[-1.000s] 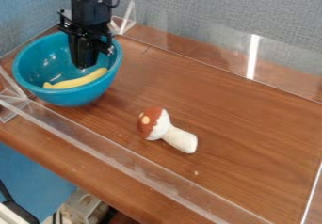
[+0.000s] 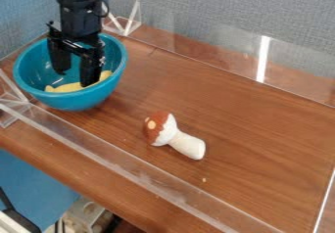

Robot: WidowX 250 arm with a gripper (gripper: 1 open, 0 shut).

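My black gripper [image 2: 76, 57] reaches down into a blue bowl [image 2: 81, 97] at the upper left of the camera view, its fingers open over a yellow elongated object [image 2: 63, 86] lying in the bowl. The gripper hides part of that object, so contact cannot be told. A toy mushroom [image 2: 174, 136] with a red-brown spotted cap and white stem lies on its side on the wooden table, right of and below the bowl.
The wooden table [image 2: 256, 139] is bare on the right. Clear low walls run along its edges, with clear triangular braces at the left corners. A grey textured wall stands behind.
My gripper has moved left and lower into the bowl, over the yellow object. The bowl and mushroom look unchanged.
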